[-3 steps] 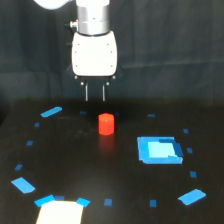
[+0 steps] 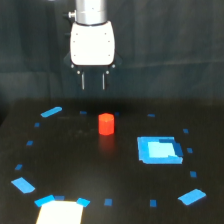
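Observation:
A red cube [image 2: 106,124] stands on the dark table near the middle of the camera view, its reflection showing below it. Above and slightly left of it hangs my gripper [image 2: 93,82] under the white hand, clear of the cube. Its two thin dark fingers are apart, with nothing visible between them. To the right of the cube lies a blue-edged square with a pale middle [image 2: 160,151]; whether it is a shallow tray or a flat marking I cannot tell.
Blue tape strips [image 2: 22,185] and several small blue marks are scattered over the table. A cream-white object [image 2: 60,213] is cut off by the bottom edge. Around the cube the surface is bare. A dark curtain [image 2: 165,50] hangs behind.
My hand has risen a little and shifted slightly left, farther from the cube. The cube and the blue square have stayed in place.

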